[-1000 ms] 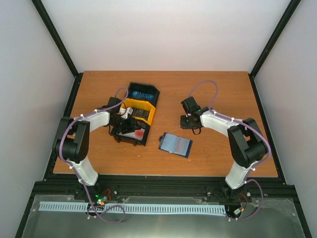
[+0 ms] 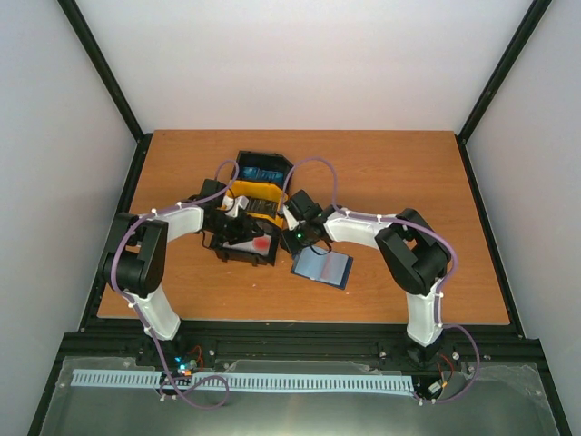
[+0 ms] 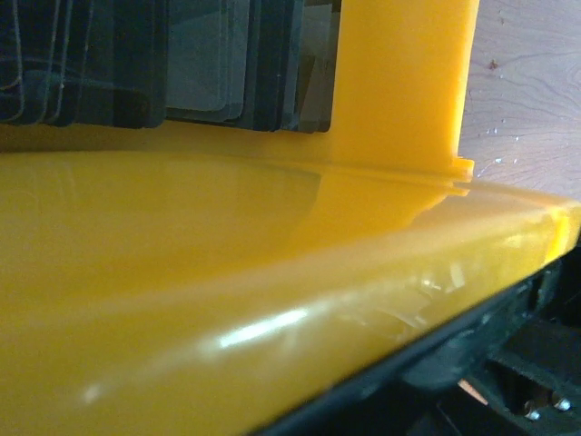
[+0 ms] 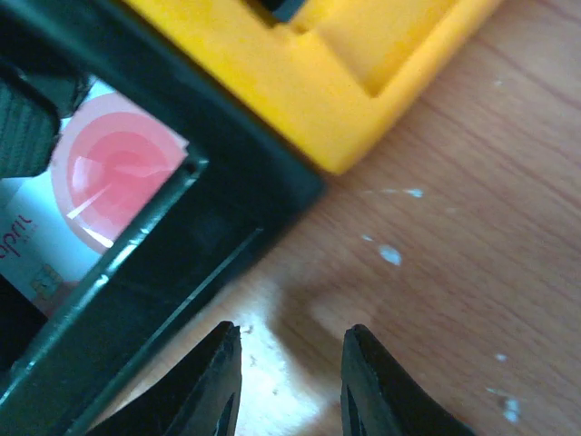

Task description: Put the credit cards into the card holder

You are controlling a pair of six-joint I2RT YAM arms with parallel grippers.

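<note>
The card holder point(image 2: 320, 268), a flat blue-grey booklet with clear sleeves, lies on the table right of an open black case with a yellow tray point(image 2: 268, 191). My left gripper point(image 2: 238, 232) is over the front compartment of the case, where a white card with a red disc shows; the left wrist view is filled by yellow plastic point(image 3: 182, 291) and dark sleeved items. My right gripper hangs open beside the case's right edge, above bare wood, with nothing between its fingers.
The back compartment point(image 2: 260, 173) holds blue items. The wooden table point(image 2: 399, 173) is clear at the back right and along the front.
My right gripper has moved left from the table's right part to the case's right edge. My left gripper has shifted only very slightly.
</note>
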